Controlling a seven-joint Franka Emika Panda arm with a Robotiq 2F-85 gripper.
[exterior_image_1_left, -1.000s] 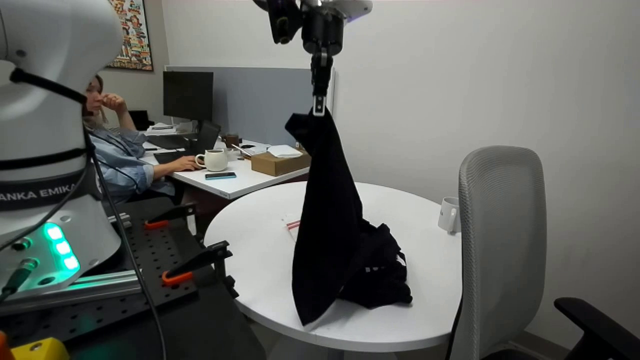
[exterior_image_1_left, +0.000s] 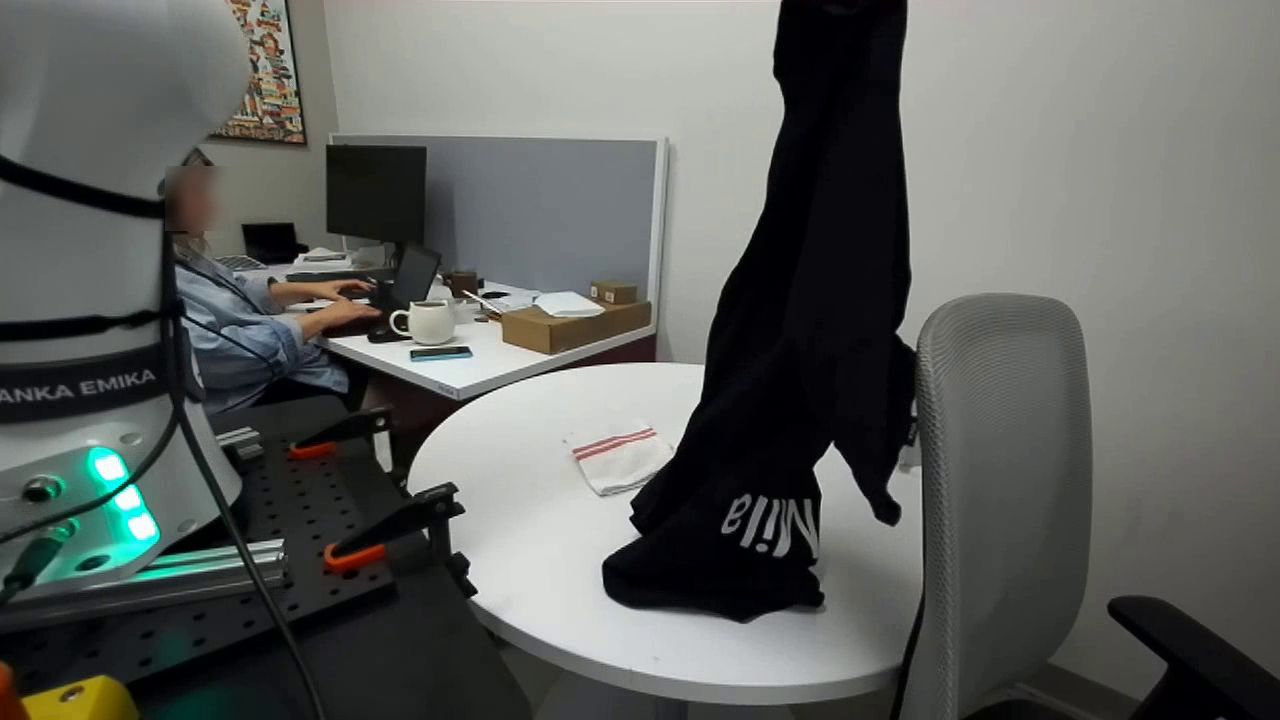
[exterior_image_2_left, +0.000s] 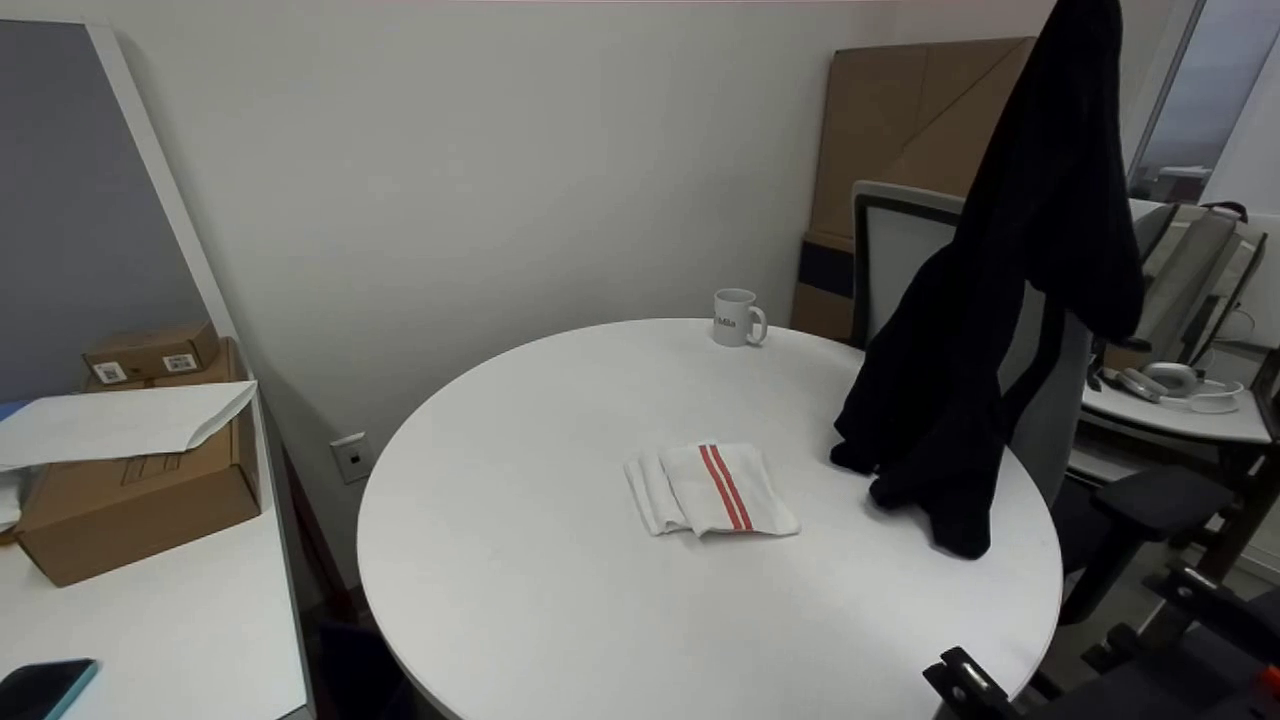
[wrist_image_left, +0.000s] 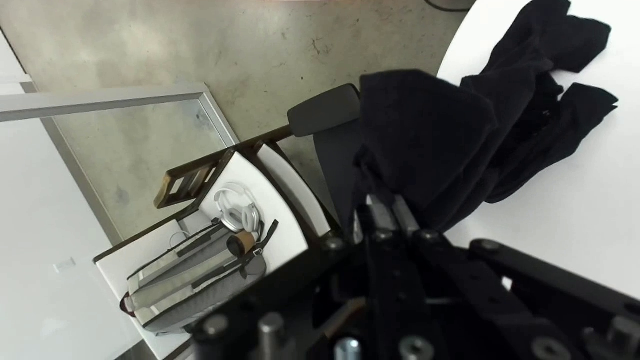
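Note:
A black garment (exterior_image_1_left: 828, 276) with white "Mila" lettering hangs in a long drape from above exterior view 1, its lower end resting on the round white table (exterior_image_1_left: 528, 504). Exterior view 2 has the same black garment (exterior_image_2_left: 1020, 264) over the table's right side, close to the chair. In the wrist view my gripper is shut on the black garment (wrist_image_left: 432, 132), the cloth pinched at its fingertips and falling away toward the table. Both exterior views leave the gripper out of frame.
A folded white towel with red stripes (exterior_image_2_left: 720, 490) lies mid-table. Toward the back stands a grey mug (exterior_image_2_left: 734, 318). The grey office chair (exterior_image_1_left: 1008, 480) stands close against the table's right side. Table space left of the towel is clear.
My gripper has gone up and to the right, out of exterior view 1, drawing the garment higher and toward the chair. More of the towel now shows; the mug is mostly hidden there.

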